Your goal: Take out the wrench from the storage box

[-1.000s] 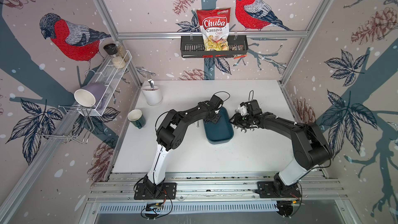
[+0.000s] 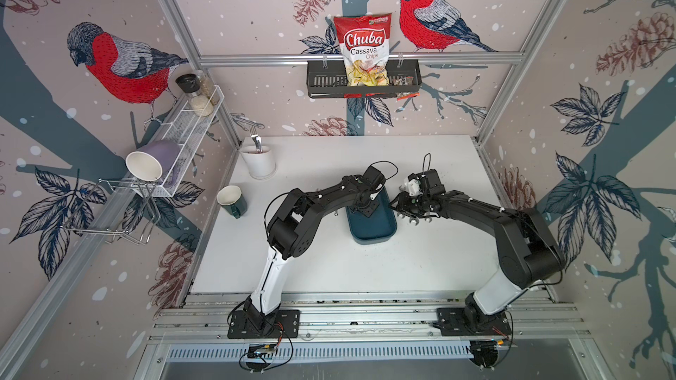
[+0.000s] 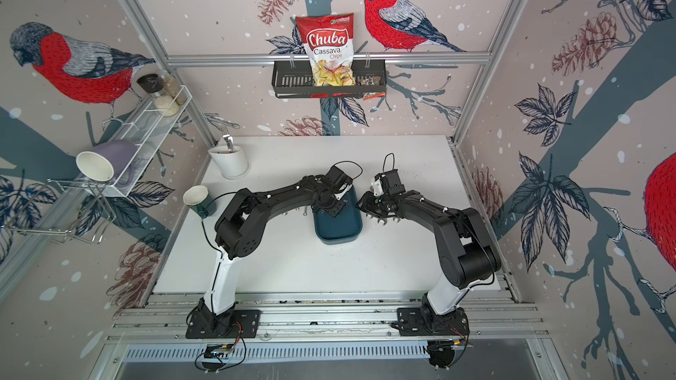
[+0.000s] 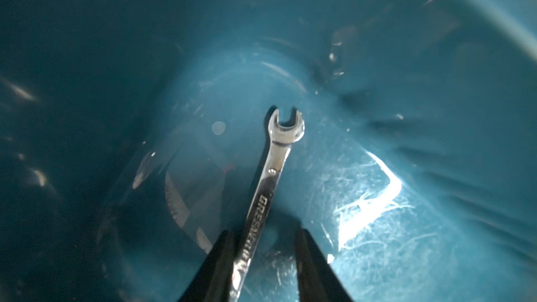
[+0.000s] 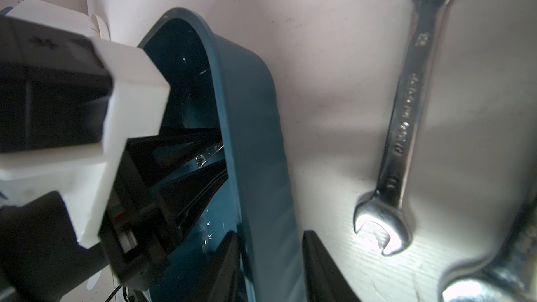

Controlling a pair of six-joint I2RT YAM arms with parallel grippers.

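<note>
A thin silver wrench (image 4: pixel 261 201) lies on the floor of the blue storage box (image 2: pixel 373 230). Its open-ended head points away from my left gripper, which reaches down inside the box, fingers part open. The wrench's shaft runs between the fingers, close to the left one (image 4: pixel 221 265); its lower end goes out of frame. From the right wrist view, a bit of the wrench (image 5: pixel 208 155) shows between the left gripper's dark fingers (image 5: pixel 190 190). My right gripper is open at the box's right wall (image 5: pixel 260 190), which stands between its fingers in that view.
Outside the box on the right, a larger wrench (image 5: pixel 407 106) and another metal tool (image 5: pixel 503 268) lie on the white table. A green-white cup (image 2: pixel 231 200) and a white utensil holder (image 2: pixel 258 161) stand at left. The front table is clear.
Over the last second my left gripper has shifted a little to the right within the box. The right arm and the box have stayed in place.
</note>
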